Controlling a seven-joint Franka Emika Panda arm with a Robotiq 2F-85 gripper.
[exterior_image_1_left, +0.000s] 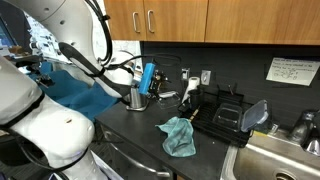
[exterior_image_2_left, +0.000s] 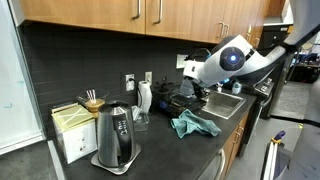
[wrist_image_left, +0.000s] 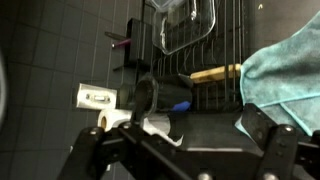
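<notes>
My gripper stands open in the wrist view, its two dark fingers (wrist_image_left: 146, 96) wide apart and nothing held between them. In exterior view 2 it hangs above the back of the counter, though its fingertips are hard to make out. A crumpled teal cloth (exterior_image_1_left: 178, 137) lies on the dark counter in front of the dish rack. The same cloth (wrist_image_left: 287, 78) shows at the right of the wrist view, beyond the right finger. The black dish rack (exterior_image_1_left: 222, 118) holds a small dark bin with something blue in it.
A white paper towel roll (wrist_image_left: 116, 120) stands by the wall near an outlet (wrist_image_left: 97, 97). The sink (exterior_image_1_left: 262, 165) lies right of the rack. A kettle (exterior_image_2_left: 117, 135) and a utensil holder are at the counter's other end. Bare counter (exterior_image_2_left: 165, 150) lies before the cloth.
</notes>
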